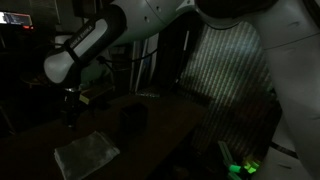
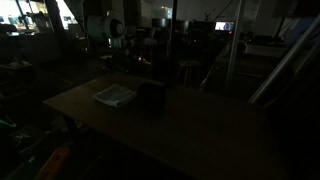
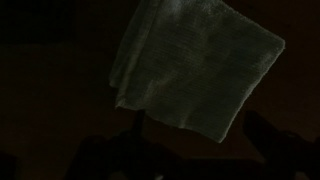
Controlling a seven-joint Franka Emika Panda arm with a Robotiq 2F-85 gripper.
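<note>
A pale folded cloth lies on the dark wooden table. The wrist view shows the same cloth flat below, its edges a little uneven. Above its far side hangs my gripper, clear of the cloth. In the wrist view the gripper's dark fingers stand wide apart along the bottom edge, with nothing seen between them. A dark box-like object stands on the table to the right of the cloth. The scene is very dim, so fine detail is lost.
From the second exterior view, the table's right half looks bare. A corrugated metal sheet rises behind the table. Green-lit items lie low at the right, off the tabletop.
</note>
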